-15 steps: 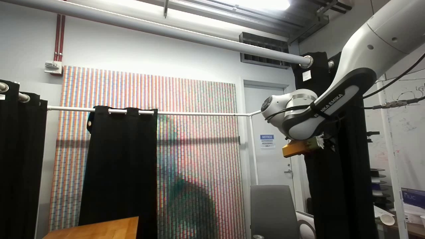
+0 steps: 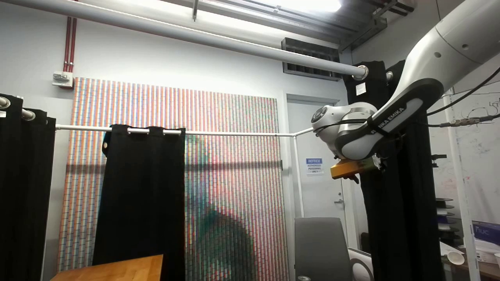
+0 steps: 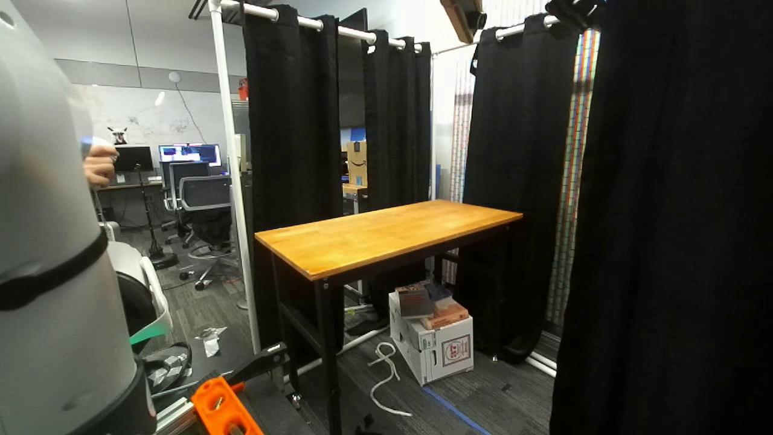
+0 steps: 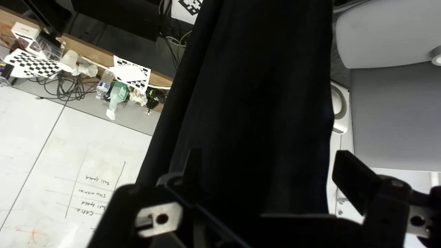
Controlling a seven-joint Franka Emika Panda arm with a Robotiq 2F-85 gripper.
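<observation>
My gripper stands open in the wrist view, its two dark fingers wide apart. Nothing shows between them except a black curtain (image 4: 264, 91) hanging behind. In exterior view 1 the arm (image 2: 361, 136) reaches in from the right, well above the floor, with an orange-yellow part (image 2: 345, 168) at its wrist; the fingers are hard to make out there against the dark curtain. The wooden table (image 3: 391, 232) in exterior view 2 has a bare top, and the arm's hand is not over it.
Under the table sits a white box (image 3: 435, 351) with smaller boxes on it, beside a white rope (image 3: 384, 377). A grey chair (image 2: 321, 248) stands below the arm. Black curtains (image 3: 293, 167) enclose the table. A whiteboard (image 4: 62, 165) fills the wrist view's lower left.
The wrist of the arm has tilted and shifted slightly right and up in exterior view 1. The table and surroundings look the same.
</observation>
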